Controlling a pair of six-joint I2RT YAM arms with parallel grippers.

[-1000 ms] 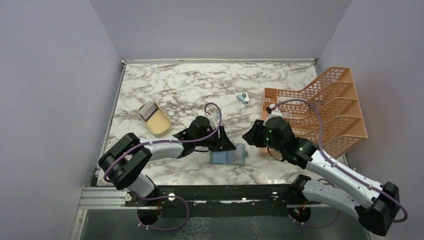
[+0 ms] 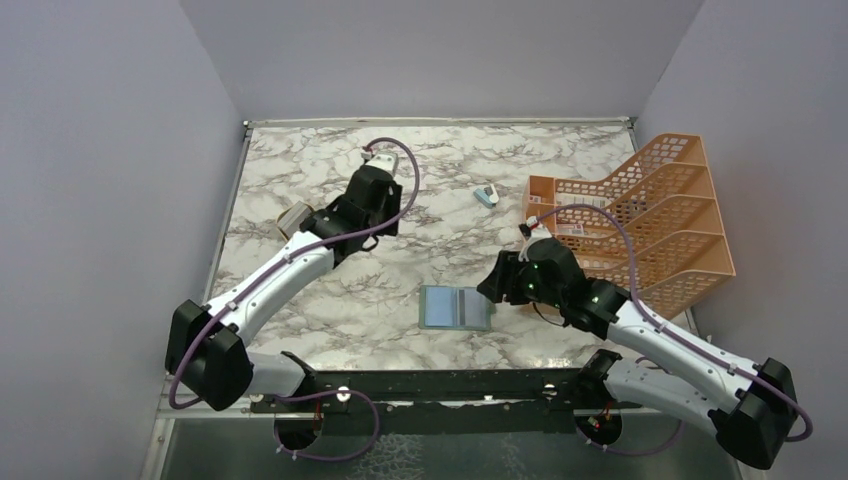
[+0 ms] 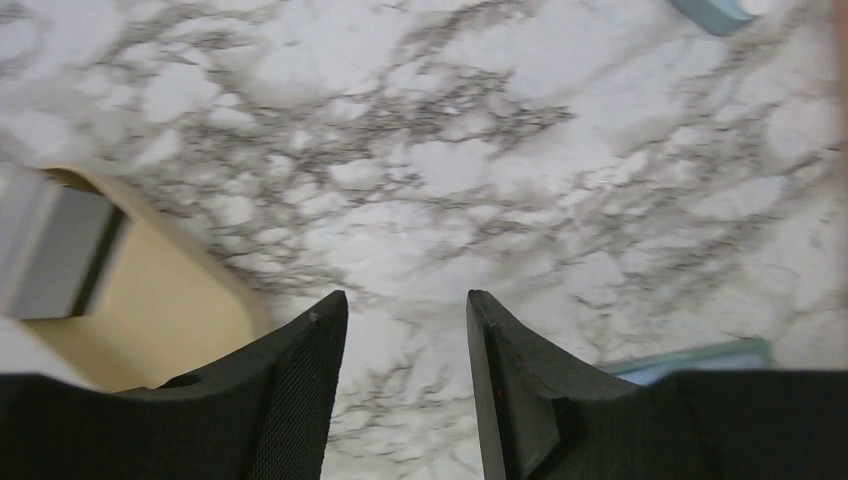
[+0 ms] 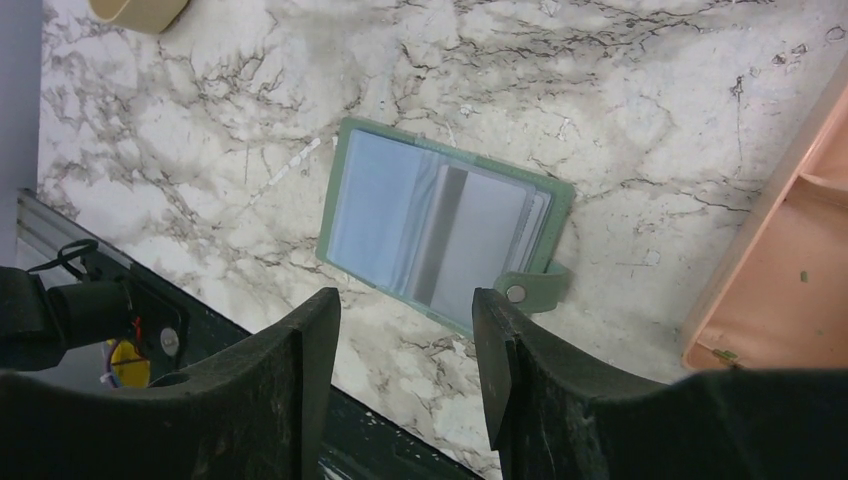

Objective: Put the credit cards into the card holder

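Observation:
The card holder (image 4: 410, 222) lies opened flat on the marble table, with a green edge and clear pockets. Its snap tab (image 4: 540, 292) sticks out at one corner, and whitish sheets show in the right-hand pocket. My right gripper is above the holder's right side, fingers parted and empty. My left gripper hangs over bare table up and left of the holder, open with nothing held. In the left wrist view, a grey stack (image 3: 65, 255), seemingly the cards, sits in a tan tray (image 3: 185, 290); in the top view the left arm hides most of it.
An orange slotted rack (image 2: 655, 225) takes up the right side, close by the right arm. Toward the back lies a small light-blue and white object (image 2: 486, 196). The table's back and centre are otherwise clear.
My left gripper has swung from over the card holder up and to the left, uncovering the holder and covering the tan tray. The right gripper has shifted slightly left.

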